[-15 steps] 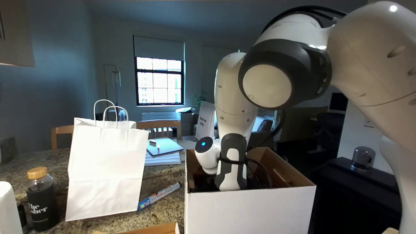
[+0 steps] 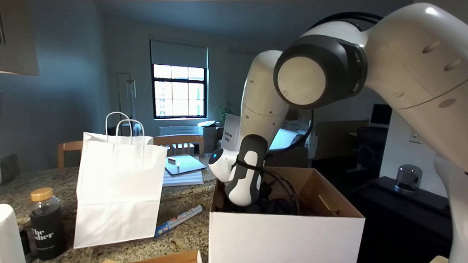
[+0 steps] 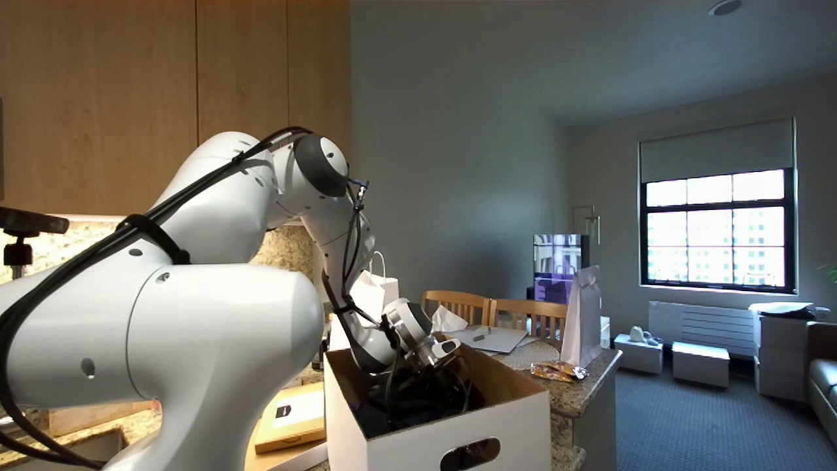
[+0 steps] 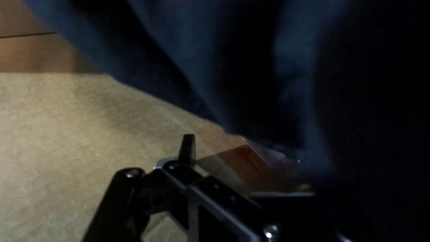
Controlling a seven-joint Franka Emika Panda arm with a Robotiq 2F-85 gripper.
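Observation:
The white cardboard box (image 2: 286, 239), brown inside, stands at the counter's edge. My hand reaches down into it, tilted, in both exterior views; the walls and contents hide its fingers there. In the wrist view my gripper is open, one dark finger (image 4: 187, 150) showing clearly. The other side is lost in shadow under dark blue cloth (image 4: 242, 72), which hangs close to the camera and fills the upper right. Whether the cloth touches the fingers cannot be told. Dark contents (image 3: 420, 396) lie in the box in exterior view 2.
Left of the box stand a white paper bag (image 2: 120, 193) and a bottle (image 2: 47, 228); a blue-and-white tube (image 2: 180, 220) lies between bag and box. A yellow box (image 3: 290, 420) is near the arm's base. The box walls closely surround the hand.
My hand has swung left and tilted more inside the box, with the upper arm shifting too. The box's right corner has moved slightly right and down in exterior view 1.

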